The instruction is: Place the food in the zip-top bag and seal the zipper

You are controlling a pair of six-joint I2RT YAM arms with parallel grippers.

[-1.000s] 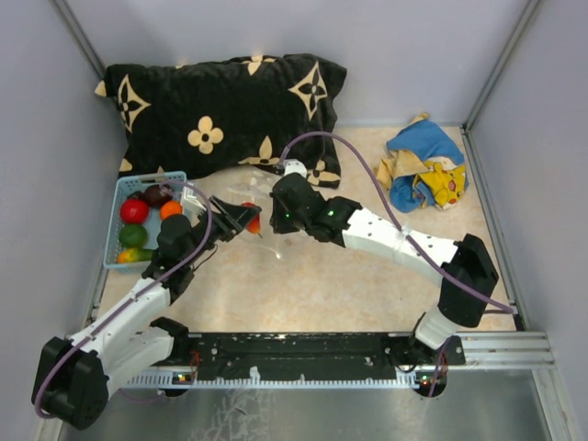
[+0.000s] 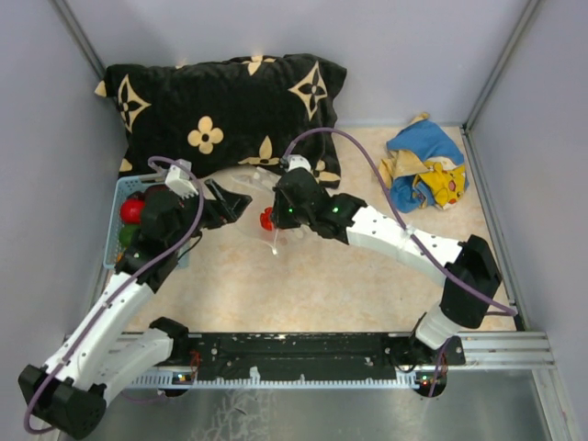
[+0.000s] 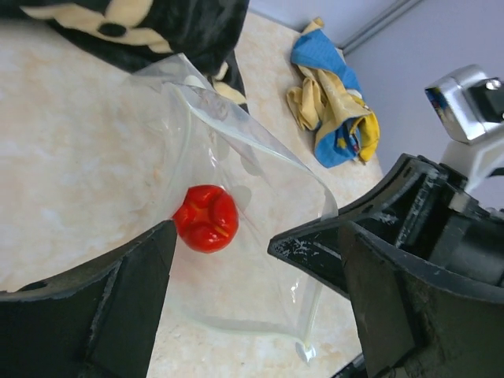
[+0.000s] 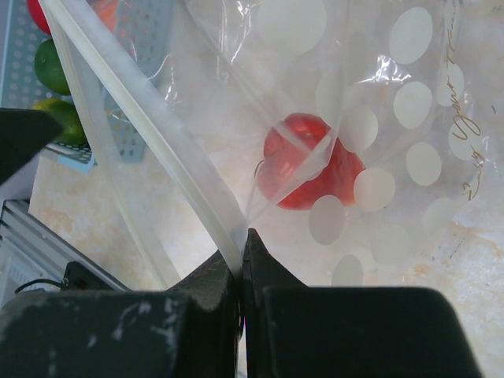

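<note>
A clear zip top bag (image 4: 409, 102) with white dots stands open in the middle, a red pepper (image 3: 206, 219) lying inside it. My right gripper is shut on the bag's zipper edge at the rim. My left gripper (image 2: 225, 202) is open above and left of the bag, nothing between its fingers; in the left wrist view its fingers frame the bag opening and the pepper.
A blue basket (image 2: 119, 197) of produce stands at the left, partly under my left arm. A black patterned cushion (image 2: 230, 101) lies at the back, a blue and yellow cloth (image 2: 423, 165) at the right. The front right table is clear.
The red pepper, between my left gripper's fingers a second ago, now lies in the bag. My left gripper is open and has moved up and slightly left.
</note>
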